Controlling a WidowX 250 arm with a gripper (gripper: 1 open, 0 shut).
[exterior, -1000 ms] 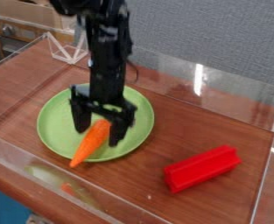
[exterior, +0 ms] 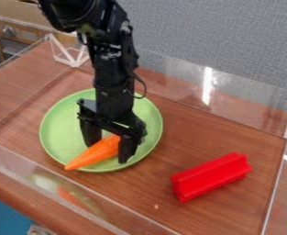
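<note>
An orange carrot (exterior: 89,156) lies tilted on the green plate (exterior: 58,128) in the camera view, its tip toward the plate's front-left edge. The black arm's gripper (exterior: 111,139) is down over the plate, its fingers open and straddling the upper end of the carrot, which they partly hide.
A red block (exterior: 209,175) lies on the wooden table (exterior: 158,207) to the right of the plate. Clear low walls border the table, and a grey panel stands behind it. The table left of the plate is clear.
Over the last second the gripper came down onto the carrot's upper end. Since about a second ago it has shifted slightly, and the carrot's visible tip sits a little differently.
</note>
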